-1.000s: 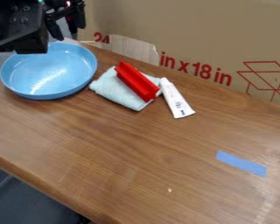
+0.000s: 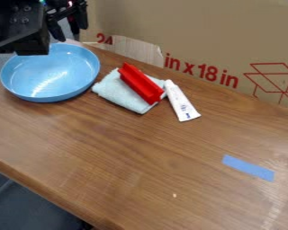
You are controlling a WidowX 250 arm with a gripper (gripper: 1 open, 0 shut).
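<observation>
The dark robot gripper [image 2: 36,25] is at the top left, above and behind a light blue plate [image 2: 50,69]; its fingertips are not clearly visible. To the plate's right lies a folded pale cloth [image 2: 119,92] with a red object [image 2: 140,83] resting on it. A white tube [image 2: 183,102] lies just right of the cloth, its far end near the red object.
A cardboard box wall [image 2: 201,40] stands along the back. A strip of blue tape [image 2: 247,167] is on the right of the wooden table [image 2: 147,171], whose middle and front are clear. The table's edge runs along the lower left.
</observation>
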